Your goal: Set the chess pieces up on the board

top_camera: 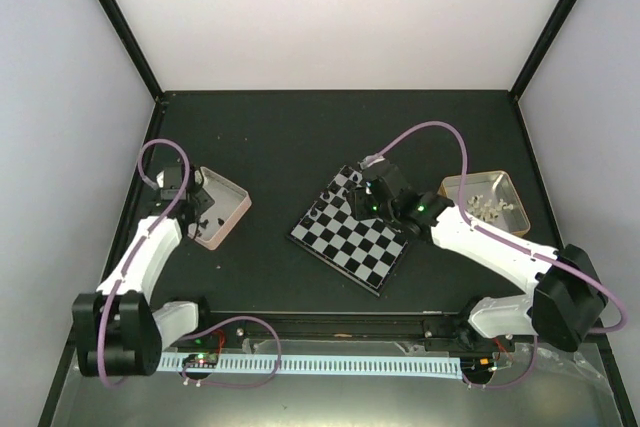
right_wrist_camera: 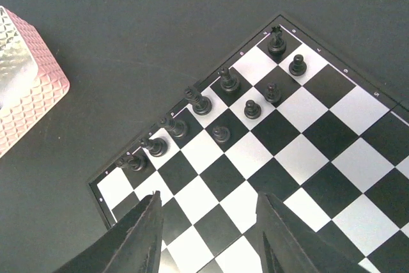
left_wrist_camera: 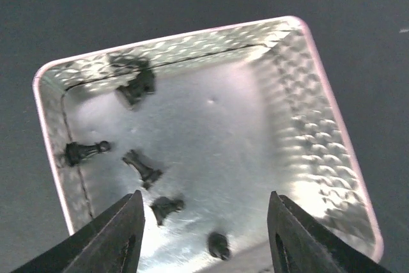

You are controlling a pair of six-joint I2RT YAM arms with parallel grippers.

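Note:
My left gripper is open above the pink-rimmed tray (top_camera: 236,209), which holds several black chess pieces, among them a pawn (left_wrist_camera: 89,150) near the tray's wall and others lying on its bottom. My right gripper is open over the chessboard (top_camera: 342,245), with nothing visible between its fingers. In the right wrist view several black pieces stand along one edge of the board (right_wrist_camera: 299,180), with a shorter row in front, including a pawn (right_wrist_camera: 252,110).
At the right a second tray (top_camera: 505,187) holds several white pieces. The dark table is bare behind the board and between it and the left tray.

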